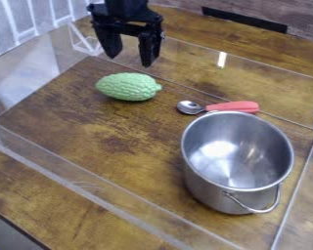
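Note:
My black gripper (128,51) hangs at the top of the view, fingers apart and empty, above and behind a green bumpy bitter-melon-like object (128,87) lying on the wooden table (94,146). A spoon with a red handle (231,105) lies to its right. A large steel pot (237,159) with a wire handle stands at the lower right.
Clear plastic walls border the work area on the left, back, right and front. The table's middle and lower left are bare. A white barred panel stands at the top left.

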